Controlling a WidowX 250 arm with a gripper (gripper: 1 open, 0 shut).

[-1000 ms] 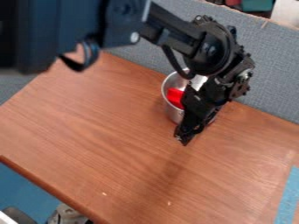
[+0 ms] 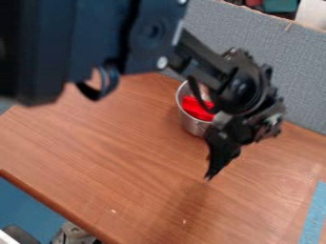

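Note:
My black gripper (image 2: 214,170) hangs over the wooden table (image 2: 102,162), right of and a little in front of a silver pot (image 2: 188,124) at the back of the table. Its fingers point down and look shut, with nothing visible between them. Red pieces (image 2: 201,111) lie inside the pot, whose right side is partly hidden by the gripper.
A grey padded backdrop (image 2: 280,76) runs along the back edge. The left and front of the table are clear. A blue strip (image 2: 314,214) lies at the right, and blue floor (image 2: 26,210) shows beyond the front-left edge.
Since about a second ago my gripper has moved right and down in the view, uncovering more of the pot and its red contents.

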